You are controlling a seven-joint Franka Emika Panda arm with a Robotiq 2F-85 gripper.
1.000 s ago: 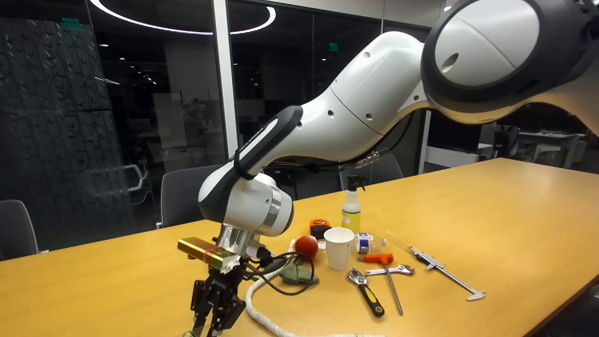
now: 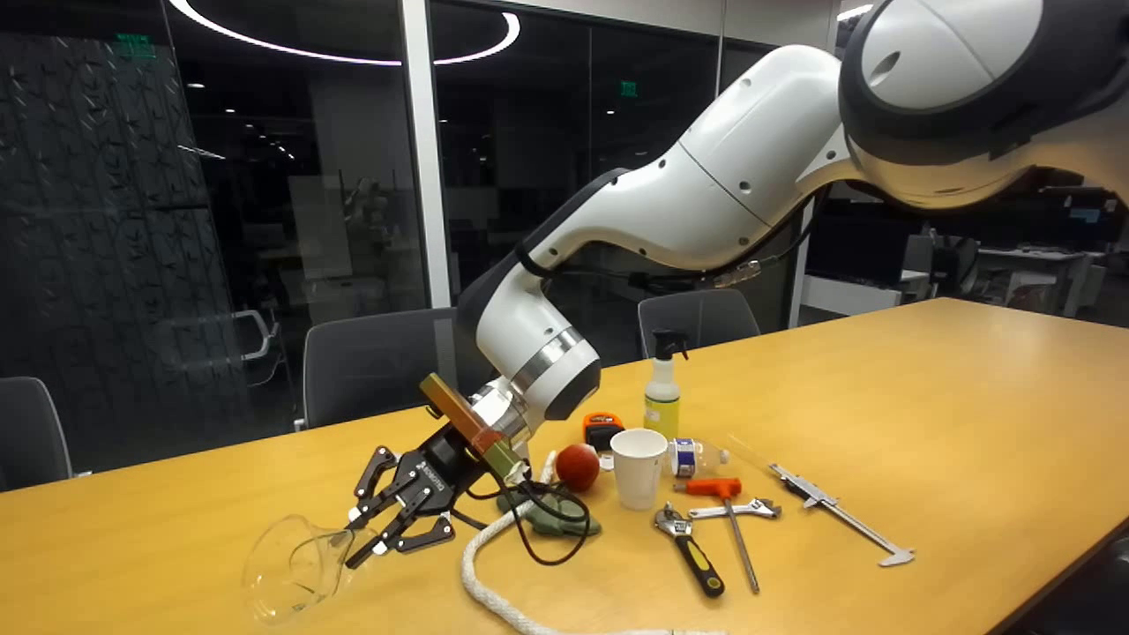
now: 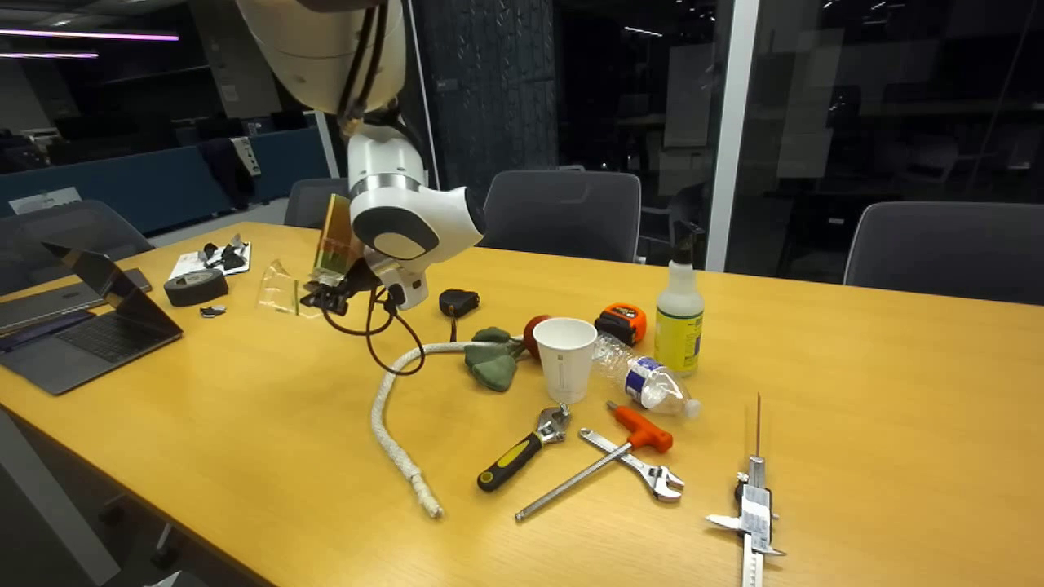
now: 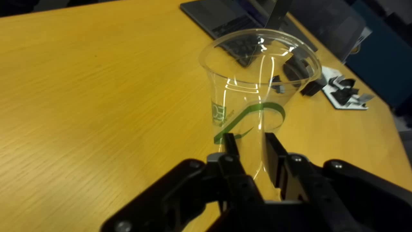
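A clear plastic cup (image 4: 247, 112) with a green printed band is held by its narrow end between the fingers of my gripper, its wide mouth pointing away from the gripper. In exterior view 1 the cup (image 2: 287, 570) lies tilted on its side in the air at the left, and my gripper (image 2: 357, 538) is shut on it. From the other side, the cup (image 3: 281, 290) shows faintly, apart from the table, while the mount and cables partly cover the gripper (image 3: 318, 298).
A white cup (image 3: 565, 362), bottle (image 3: 653, 383), spray bottle (image 3: 679, 333), rope (image 3: 389, 440) and several tools lie toward the table's middle. A laptop (image 3: 98, 323) and black tape roll (image 3: 196, 285) are at the far end. Bare table (image 4: 96, 116) spreads below the cup.
My arm has lifted and swung the gripper from pointing down to pointing left and outward. The clear cup, barely in view before, has come up with it. The table objects have stayed put.
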